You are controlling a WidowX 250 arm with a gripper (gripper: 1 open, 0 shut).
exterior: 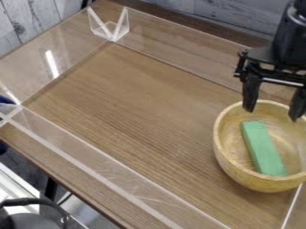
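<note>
The black gripper (273, 98) hangs at the upper right, open, its two fingers spread above the rear part of a wooden bowl (225, 156) with nothing seen between them. A green rectangular block (262, 148) lies inside the bowl, below the fingers.
The wooden table (120, 98) is mostly bare, with clear plastic strips along its edges and a clear bracket (110, 27) at the back left. Black hardware (24, 215) shows beyond the near left edge.
</note>
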